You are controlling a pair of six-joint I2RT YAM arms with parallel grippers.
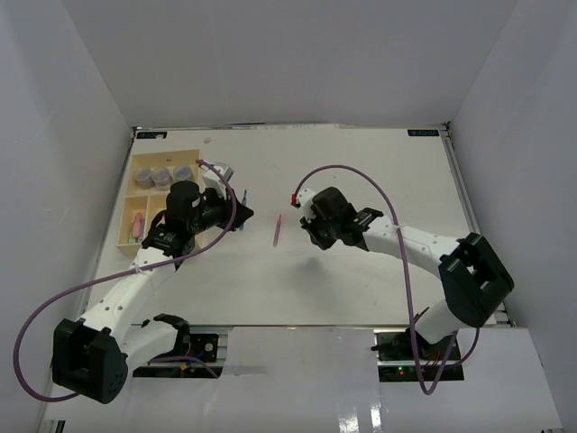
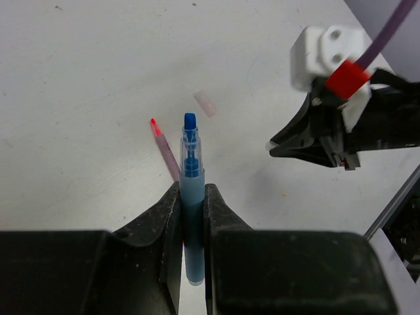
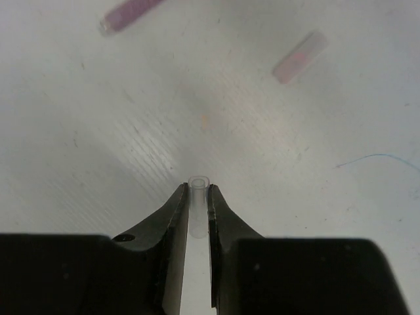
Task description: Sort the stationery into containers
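Note:
My left gripper is shut on a slim blue pen, whose blue tip points away from the fingers. Between the fingers of my right gripper, which is shut, is a small clear tube-like piece, perhaps a cap. A pink pen with a red tip lies on the table between the two arms. A short pale-pink piece lies near it. At the left, partly hidden by my left arm, stands a wooden divided box.
Several clear round containers sit in the box's back compartment, and pink and green items in a front one. White table is clear at the back and right. Purple cables loop over both arms.

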